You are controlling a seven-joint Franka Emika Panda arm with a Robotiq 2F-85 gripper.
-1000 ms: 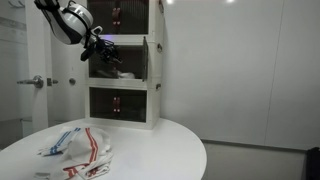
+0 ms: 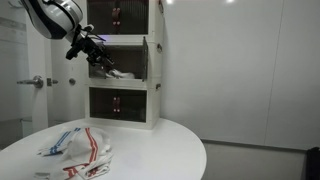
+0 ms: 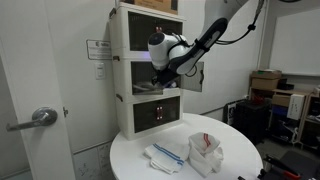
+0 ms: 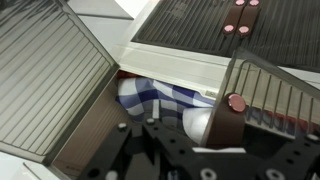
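My gripper reaches down into the open middle compartment of the cabinet. Close by its fingertips, a white cloth pokes out at the compartment's front. Seen from the wrist, a blue-and-white checked cloth lies inside, with a plain white bundle to its right. The dark gripper parts along the bottom of that view cover the lower part of the compartment. How far apart the fingers are, and whether they touch cloth, is too dark to make out.
A ribbed door and another door stand open on either side. On the white round table lie a blue-striped towel and a crumpled red-striped towel. The table's right side is clear in exterior view 1.
The arm has come down from above the compartment opening, bringing my gripper lower and nearer the white cloth. The towels on the table have not moved.
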